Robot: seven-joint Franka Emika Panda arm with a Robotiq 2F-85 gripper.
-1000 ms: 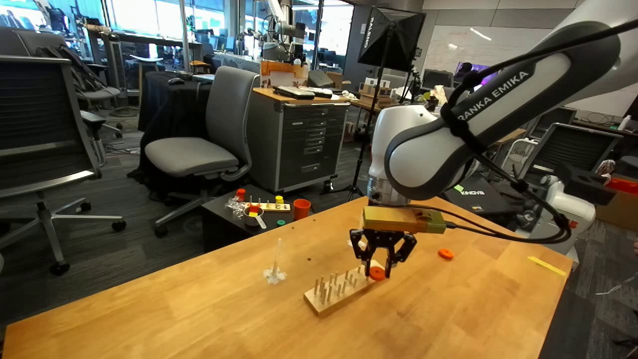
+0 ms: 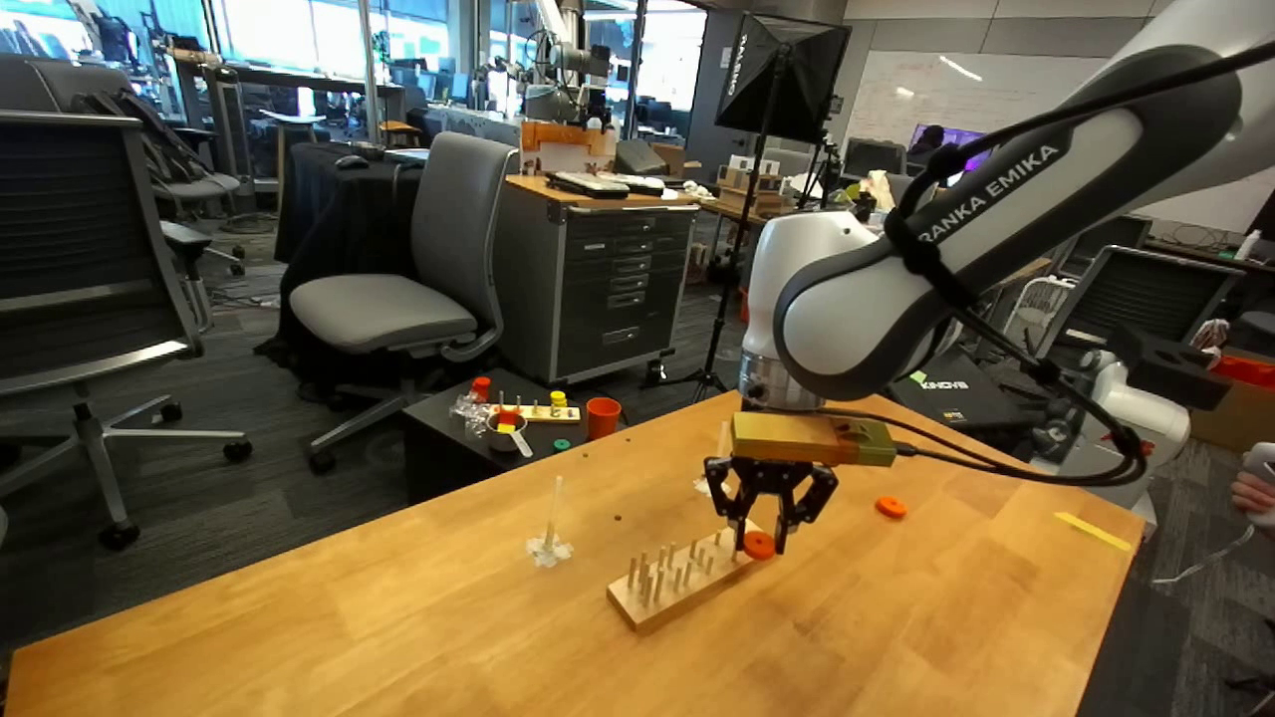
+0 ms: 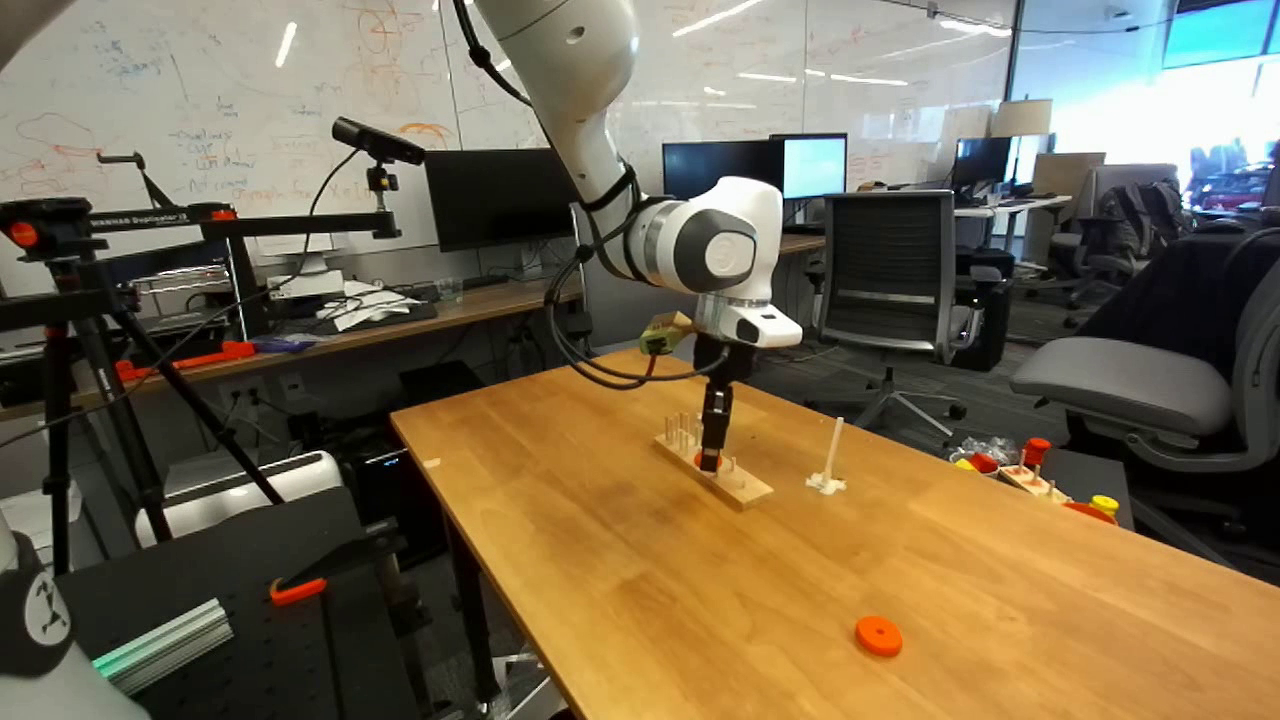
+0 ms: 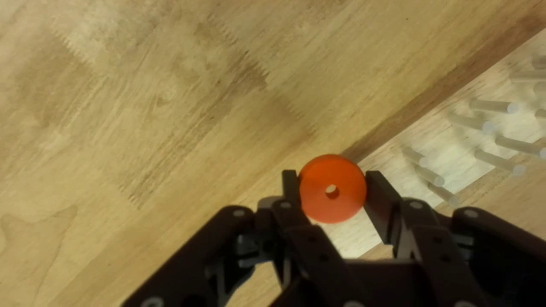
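An orange disc [image 4: 332, 207] with a small centre hole is pinched between the two fingertips of my gripper. The disc is over the end of a wooden peg board [image 4: 353, 233] that carries several thin upright pegs. Through the disc's hole no peg can be made out clearly. In exterior view 1 the gripper [image 2: 760, 545] points straight down, low over the board's far right end, with the orange disc [image 2: 759, 546] between its fingers. Whether the disc touches the board or a peg, I cannot tell. A second orange disc [image 2: 891, 508] lies flat on the table, apart from the board.
A taller single peg [image 2: 553, 514] stands taped to the table [image 2: 359, 597] left of the board. Beyond the table edge, a low black stand holds an orange cup [image 2: 603, 417] and other small pieces. Much of the table's front is clear.
My gripper, still holding the disc, has shifted slightly to the right in exterior view 1. The peg board and the loose disc have stayed put.
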